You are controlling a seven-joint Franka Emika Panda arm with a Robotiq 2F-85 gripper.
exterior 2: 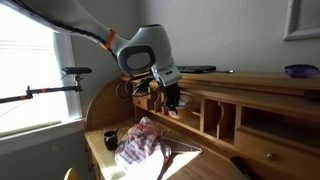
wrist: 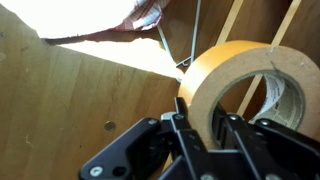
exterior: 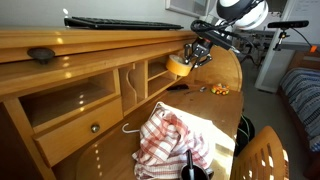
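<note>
A roll of orange tape [wrist: 228,62] fills the right side of the wrist view, its cardboard core open towards the camera. My gripper is shut on the roll's near wall, one finger seeming to reach inside the core. In exterior view 1 the tape [exterior: 179,66] hangs in the air below the gripper [exterior: 192,56], in front of the desk's cubbyholes and above the desktop. From exterior view 2 the gripper [exterior 2: 172,104] shows dark against the desk, and the tape is hard to make out there.
A red-and-white checked cloth [exterior: 172,138] lies crumpled on the desktop, with a dark mug [exterior: 194,167] at the front. A wire hanger lies partly under the cloth. Small orange items [exterior: 220,89] lie at the far end. Shelves and drawers [exterior: 80,131] line the back.
</note>
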